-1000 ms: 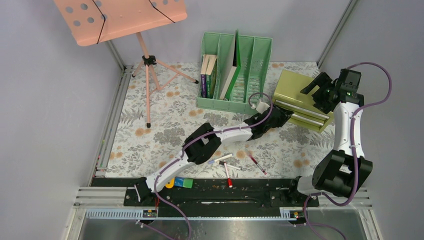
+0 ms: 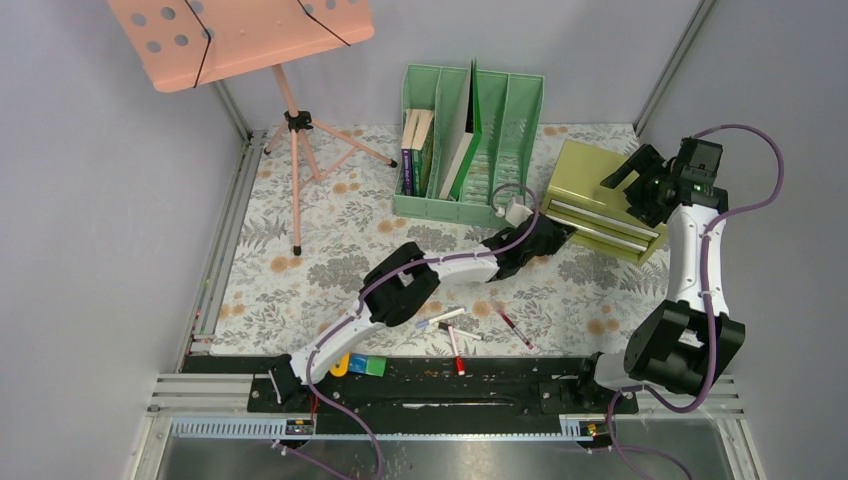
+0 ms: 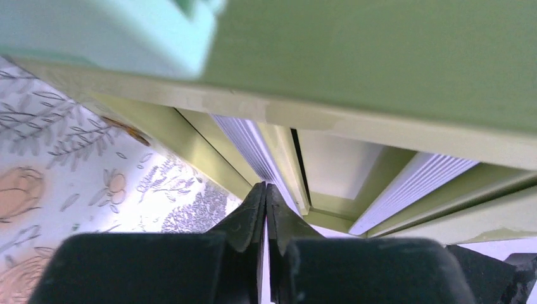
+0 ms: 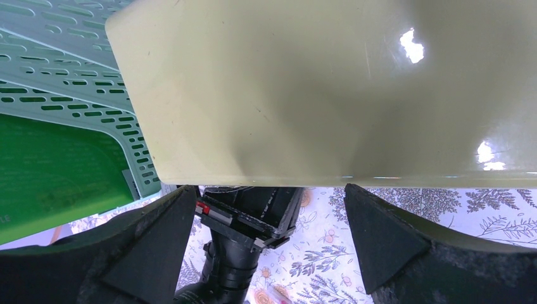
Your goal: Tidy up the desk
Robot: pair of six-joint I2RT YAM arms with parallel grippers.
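An olive-green drawer box (image 2: 590, 165) stands right of the green file organizer (image 2: 520, 110), which holds books (image 2: 415, 150) and a green folder (image 2: 462, 130). My left gripper (image 2: 566, 230) is at the box's front; in the left wrist view its shut fingertips (image 3: 256, 199) meet at a ridged drawer handle (image 3: 244, 139), with nothing seen between them. My right gripper (image 2: 625, 180) hangs open over the box's top (image 4: 316, 88), empty. Several markers (image 2: 510, 322) lie loose on the desk near the front.
A pink music stand (image 2: 240, 35) occupies the back left. Blue, green and yellow items (image 2: 372, 366) lie at the front edge under the left arm. The left and middle desk is mostly clear.
My left arm has shifted slightly left, along the drawer front. The right arm looks unmoved.
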